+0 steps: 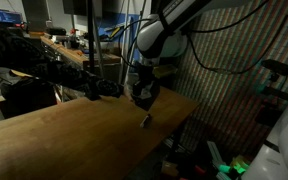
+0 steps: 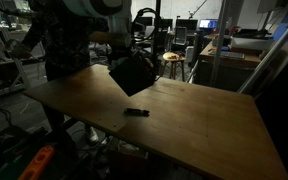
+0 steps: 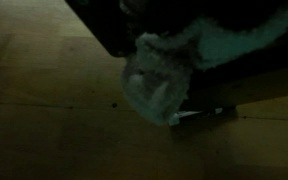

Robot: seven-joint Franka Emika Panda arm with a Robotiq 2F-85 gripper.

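A dark, squarish object (image 2: 134,76) hangs tilted above the wooden table, at the end of the arm. My gripper (image 1: 144,72) appears shut on this dark object, though its fingertips are hard to make out against it. Seen from the wrist, a pale, fuzzy-looking mass (image 3: 156,82) sits below a dark shape that covers the upper right; what it is cannot be told in this dim view. On the tabletop beneath lies a small dark object with a light end (image 2: 136,112), apart from the held one.
Most of the wooden tabletop (image 2: 199,125) is bare. Black material (image 1: 44,75) crowds the far left edge in the first exterior view. A mesh partition (image 1: 234,75) stands behind the arm. Dark equipment and cables lie beyond the near edge.
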